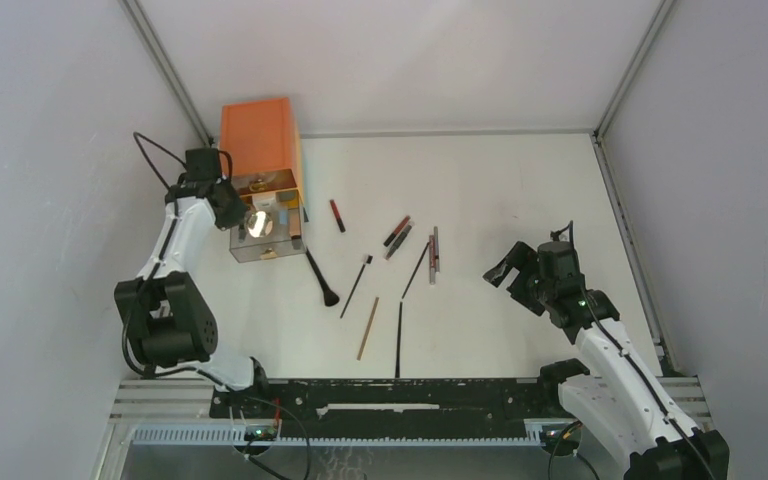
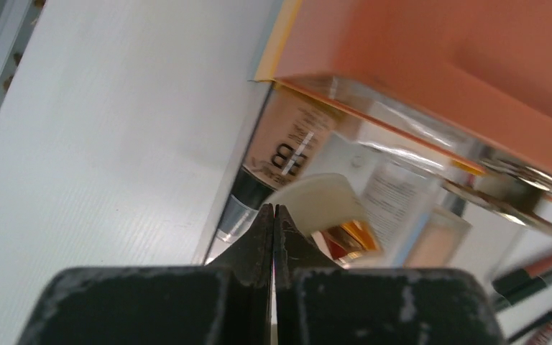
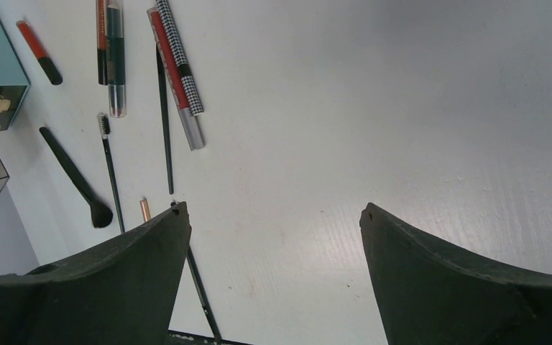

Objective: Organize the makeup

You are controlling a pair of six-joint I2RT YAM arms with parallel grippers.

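Note:
An orange organizer stands at the back left, its clear drawer pulled out and holding cosmetics, including a tan bottle and a white case. My left gripper is shut over the drawer, nothing visible between its fingertips. My right gripper stands open and empty over the right side of the table. Loose on the table lie a red-capped pencil, several lip and liner tubes, a large brush, a spoolie and thin brushes.
Walls enclose the white table at the back and sides. Its middle right and back are clear, and a dark strip runs along the front edge.

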